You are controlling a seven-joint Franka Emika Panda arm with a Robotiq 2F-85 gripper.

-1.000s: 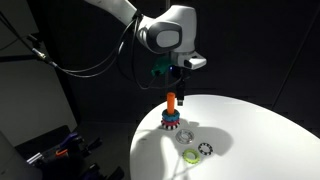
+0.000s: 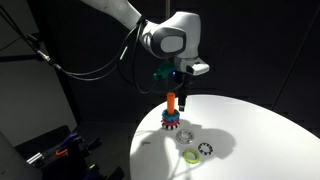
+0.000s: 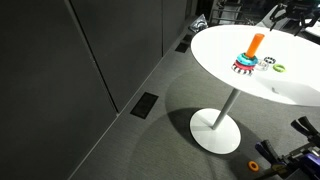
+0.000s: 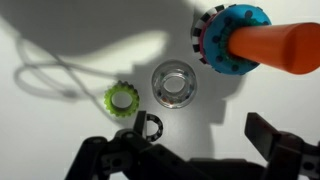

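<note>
An orange post [image 4: 275,47] stands upright on the table with stacked rings around its base, a blue ring [image 4: 231,20] and a black-and-white one [image 4: 198,38] among them. Beside the stack lie three loose rings: a clear ring [image 4: 160,88], a green ring [image 4: 110,99] and a small black-and-white ring [image 4: 157,122]. My gripper is open above the table, its fingers [image 4: 262,132] far apart at the lower edge of the wrist view. Only the small black-and-white ring shows between them. In exterior view 1 the arm hangs over the orange post [image 2: 171,102].
The white round table [image 2: 262,140] has wide clear room to the right in exterior view 1. An orange ring [image 3: 254,161] lies on the floor near the robot's base. The table's edge is close to the stack in exterior view 2.
The arm has come slightly lower in exterior view 1. The post and the rings have stayed where they were.
</note>
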